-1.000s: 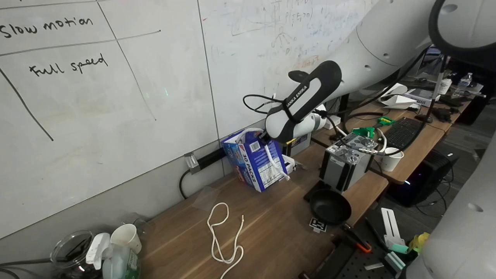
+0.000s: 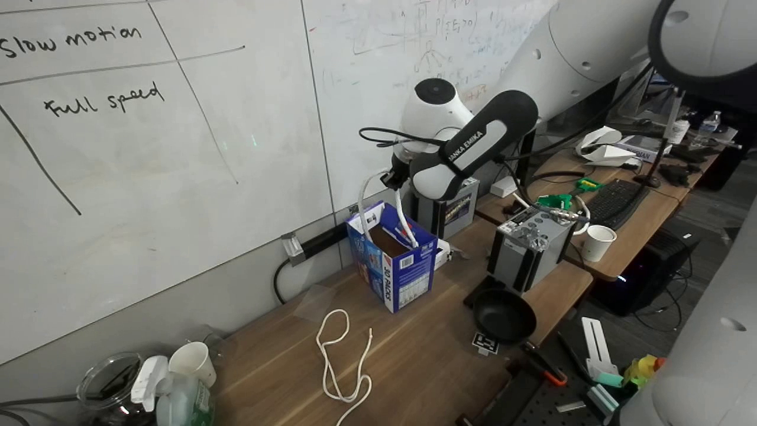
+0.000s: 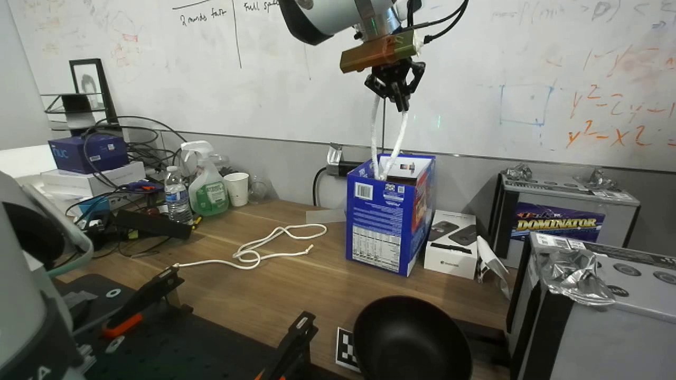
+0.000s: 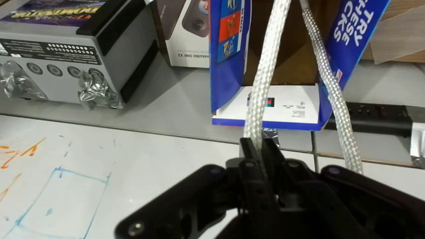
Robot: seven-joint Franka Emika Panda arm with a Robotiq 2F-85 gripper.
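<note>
A thick white braided rope (image 4: pixel 261 75) runs up from the open blue box (image 3: pixel 380 218) into my gripper (image 3: pixel 399 104), which is shut on it above the box. The rope's second strand (image 4: pixel 332 87) hangs beside the gripper, outside the fingers, and drops toward the box too. In exterior view 1 both strands reach down at the box's opening. The box (image 2: pixel 411 277) stands upright on the table by the wall, with its brown inside showing in the wrist view. Whether the lower rope ends rest inside it is hard to tell.
Another white rope (image 3: pixel 253 253) lies loosely coiled on the table. A black pan (image 2: pixel 504 316) sits near the front edge, with grey batteries (image 3: pixel 570 209) on the right. A white camera box (image 3: pixel 451 244) stands close beside the blue box. The table's middle is mostly clear.
My gripper has risen with the rope. The blue box, tilted against the wall a second ago, now stands upright with its opening up. The rope strand that hung over its front now reaches its opening.
</note>
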